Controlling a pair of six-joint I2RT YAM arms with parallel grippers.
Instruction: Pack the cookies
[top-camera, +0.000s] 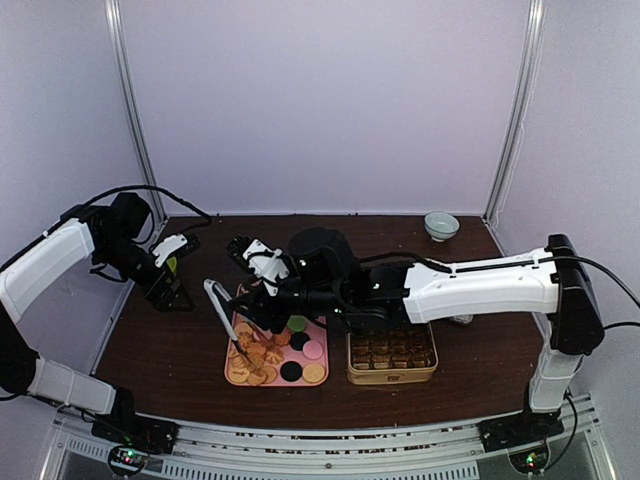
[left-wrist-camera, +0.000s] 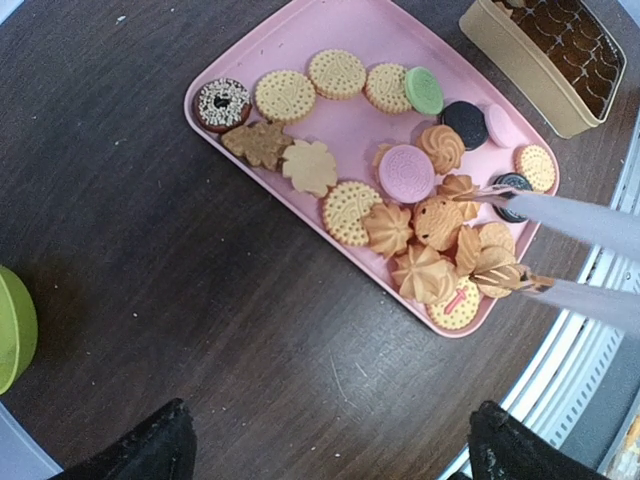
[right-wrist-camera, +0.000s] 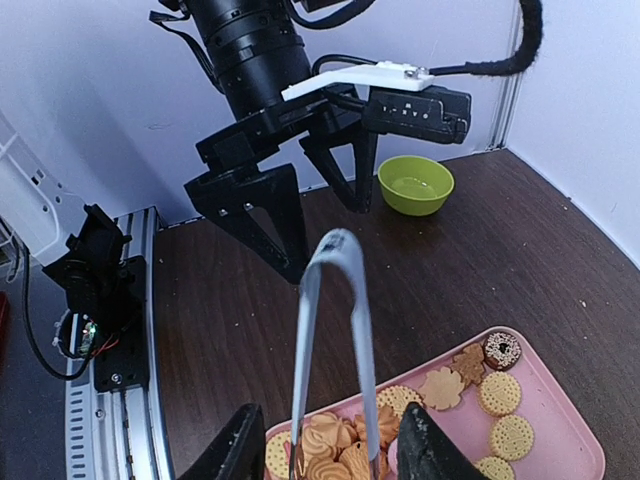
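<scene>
Assorted cookies crowd the pink tray (top-camera: 321, 372); in the left wrist view a sprinkled ring cookie (left-wrist-camera: 222, 104), pale biscuits (left-wrist-camera: 337, 74) and swirled cookies (left-wrist-camera: 425, 273) are distinct. My right gripper is over the tray, fingers spread, with metal tongs (right-wrist-camera: 338, 255) standing between them. Two tong tips reach down among the swirled cookies at the tray's near left; contact with a cookie cannot be made out. To the right is the tan compartment box (top-camera: 390, 377), partly covered by my arm. My left gripper stands open and empty, left of the tray.
A lime green bowl (left-wrist-camera: 15, 330) stands at the table's left, by the left arm. A pale bowl (top-camera: 441, 226) sits at the back right. Dark table is bare in front of the tray and behind it. My right arm spans the right half.
</scene>
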